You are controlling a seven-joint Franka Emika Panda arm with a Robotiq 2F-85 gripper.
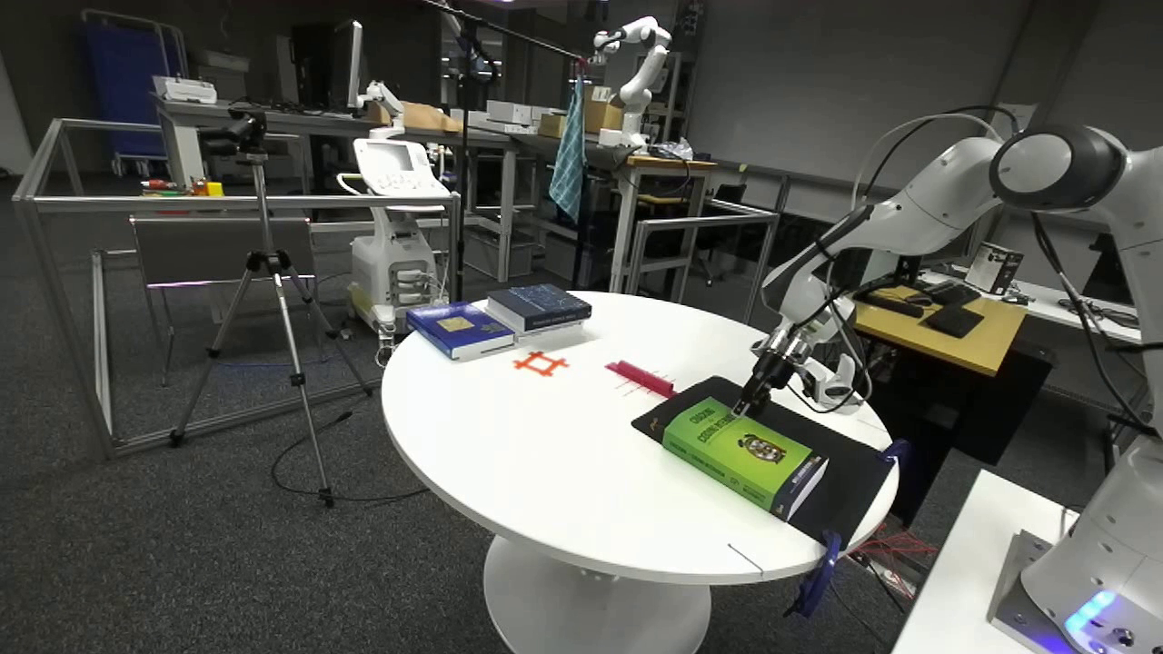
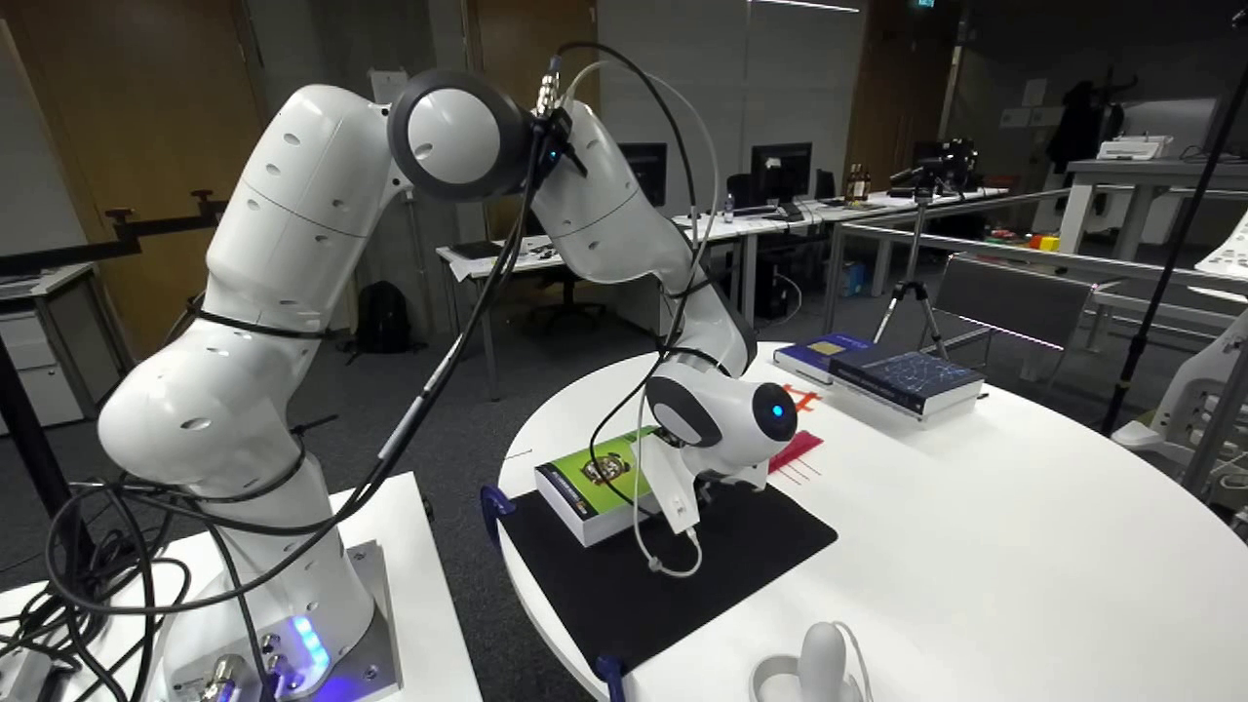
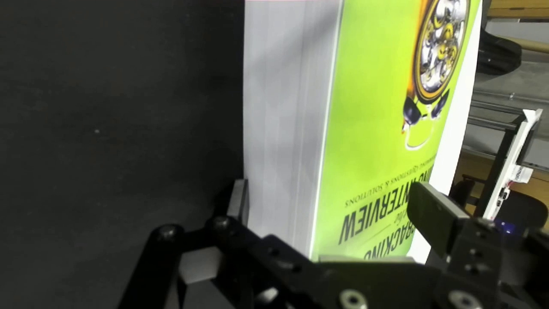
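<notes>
A thick green book (image 1: 747, 449) lies flat on a black mat (image 1: 852, 480), cover up. My gripper is at the book's long page side, with its fingers wide apart. In the wrist view, one of the fingers (image 3: 237, 200) is low beside the white page block (image 3: 283, 118). The opposite finger (image 3: 435, 208) appears over the green cover near the title. Whether either finger touches the book I cannot tell. In exterior view 2 the robot's hand (image 2: 720, 415) partly hides the book.
Two blue books (image 1: 463, 329) lie at the far side of the white table (image 1: 523, 458). A red holder (image 1: 643, 378) and orange tape marks (image 1: 541, 363) are between them and the mat. Blue clamps (image 1: 815, 572) stick out at the table's edge. The table's near left part is clear.
</notes>
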